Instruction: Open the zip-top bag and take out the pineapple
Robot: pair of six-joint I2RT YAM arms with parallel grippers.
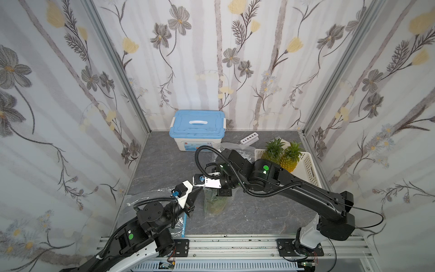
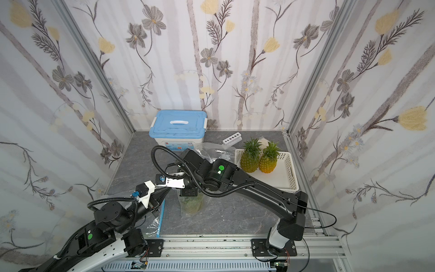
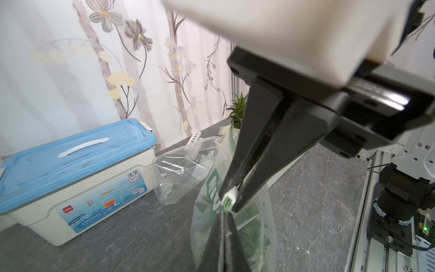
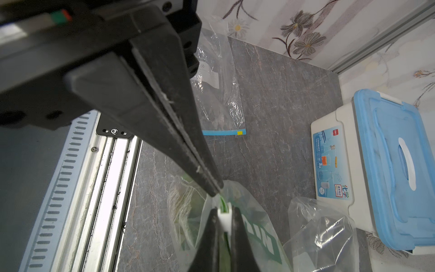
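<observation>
A translucent bag with a green zip edge stands upright under both grippers. Green leaves show blurrily through its side in the left wrist view; the fruit's body is hard to make out. In the right wrist view, my right gripper is shut with the white zip slider between its fingers at the bag's top. My left gripper is shut, its tips close by the slider and the green zip strip. No bag film shows clearly between them. The right arm hides much of the bag from above.
Behind stands a white box with a blue lid. A white basket holds two pineapples at right. Clear plastic bags lie at the left and by the box. Grey table right of the zip bag is bare.
</observation>
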